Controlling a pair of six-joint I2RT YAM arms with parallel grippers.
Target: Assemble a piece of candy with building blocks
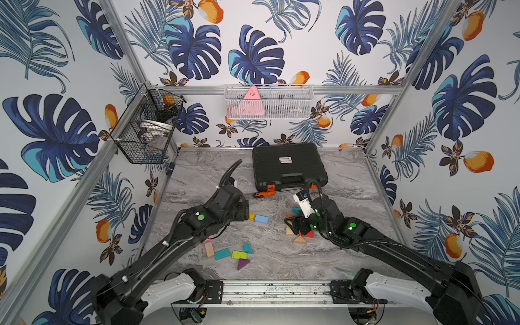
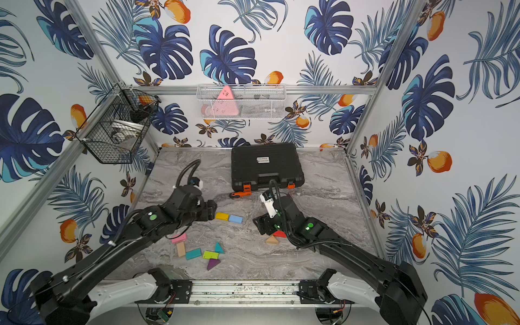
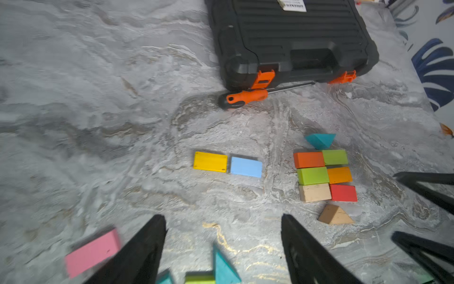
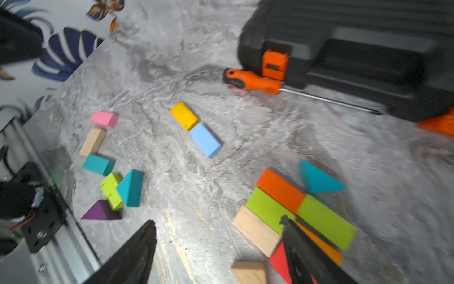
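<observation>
Near the middle of the table a yellow block (image 3: pixel 210 161) and a light blue block (image 3: pixel 246 167) lie end to end. Right of them in the left wrist view is a cluster: orange-red (image 3: pixel 308 159), green (image 3: pixel 313 175), tan (image 3: pixel 315 192) and red (image 3: pixel 343 192) blocks among others. A teal triangle (image 3: pixel 320 140) adjoins its far side; a tan triangle (image 3: pixel 334 215) lies at its near side. My left gripper hangs above the table, fingers apart, empty. My right gripper is raised over the cluster, open, nothing between its fingers.
Loose blocks lie at the front left: pink (image 4: pixel 104 118), tan (image 4: pixel 92 141), teal (image 4: pixel 98 164), lime (image 4: pixel 112 191), a purple triangle (image 4: pixel 101 211) and a teal triangle (image 4: pixel 131 188). A black case (image 1: pixel 289 165) and an orange screwdriver (image 3: pixel 246 97) occupy the back.
</observation>
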